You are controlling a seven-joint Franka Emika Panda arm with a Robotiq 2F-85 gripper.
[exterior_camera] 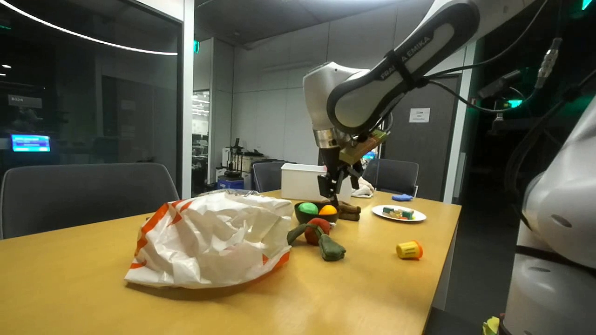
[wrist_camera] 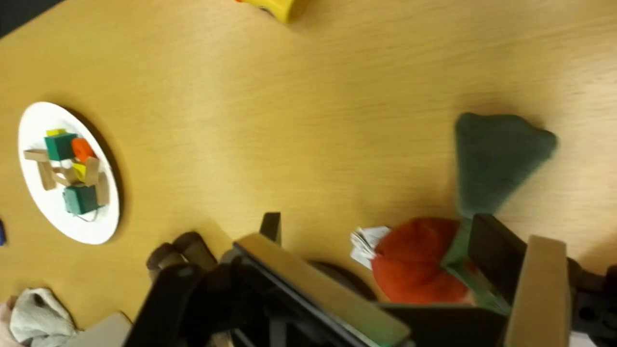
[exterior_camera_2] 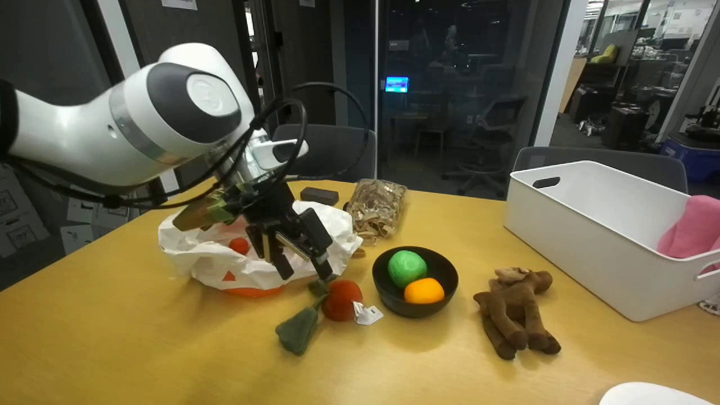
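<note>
My gripper (exterior_camera_2: 305,270) is open with nothing between its fingers, raised above the table. In the wrist view, a red plush ball (wrist_camera: 413,263) with a green plush piece (wrist_camera: 500,159) lies below and between the spread fingers. A yellow cup (exterior_camera: 409,250) with an orange rim rests on its side near the table edge, well away from the gripper. Only part of that cup (wrist_camera: 276,6) shows at the top of the wrist view. Beside the plush ball stands a black bowl (exterior_camera_2: 395,307) holding a green ball (exterior_camera_2: 406,269) and an orange fruit (exterior_camera_2: 424,291).
A crumpled white bag (exterior_camera: 218,240) covers much of the near table. The brown plush animal (exterior_camera_2: 516,310) lies between the bowl and a white bin (exterior_camera_2: 574,246). A white plate (wrist_camera: 107,222) carries several small blocks. Bare table separates the cup from the plush.
</note>
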